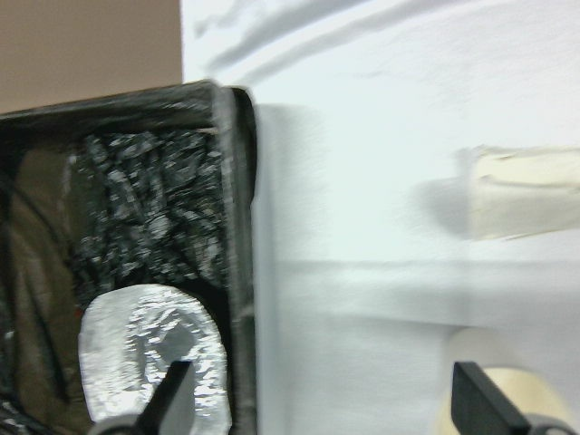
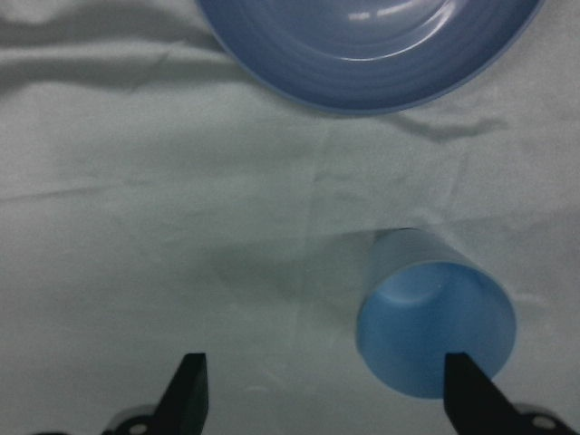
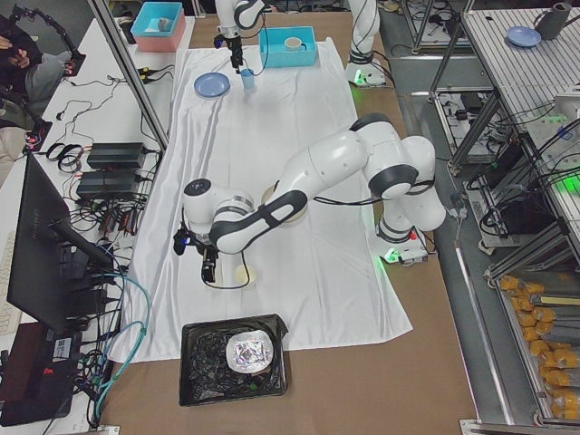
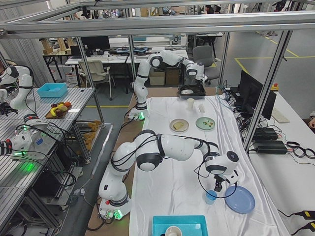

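Observation:
My left gripper is open, raised over the cloth beside a black lined tray point(image 3: 204, 381) holding a foil-covered round item point(image 3: 249, 352). Below it in the left wrist view are a pale rectangular piece point(image 1: 526, 195) and a cream round item point(image 1: 503, 403). My right gripper stands open above a blue cup point(image 2: 408, 317), with a blue plate point(image 2: 372, 63) beyond it. A green plate point(image 4: 205, 127) and a beige plate with a yellow piece point(image 4: 179, 119) lie mid-table.
A turquoise bin point(image 4: 162, 226) with a white mug stands at one end of the white cloth. Monitors and cables line the side desk. The middle of the cloth has free room.

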